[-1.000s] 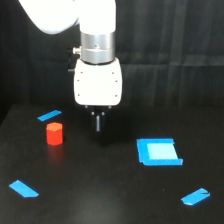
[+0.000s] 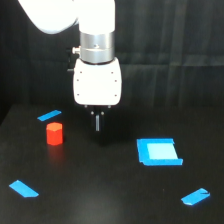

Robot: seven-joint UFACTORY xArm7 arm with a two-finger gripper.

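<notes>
A red block point(image 2: 54, 134) rests on the black table toward the left. Above the table hangs my white gripper point(image 2: 98, 122), pointing down, to the right of the block and apart from it. Its fingers look like one thin dark strip against the dark backdrop, so their opening is hard to make out. No object shows beneath it. Further right, a pale square framed in blue tape point(image 2: 159, 151) lies flat with nothing on it.
Strips of blue tape mark the table: one at the back left point(image 2: 50, 115), one at the front left point(image 2: 23, 188) and one at the front right point(image 2: 195, 197). The middle and front are otherwise clear. A dark curtain point(image 2: 165, 70) hangs behind.
My gripper has shifted very slightly at most. The red block and the taped square are where they were.
</notes>
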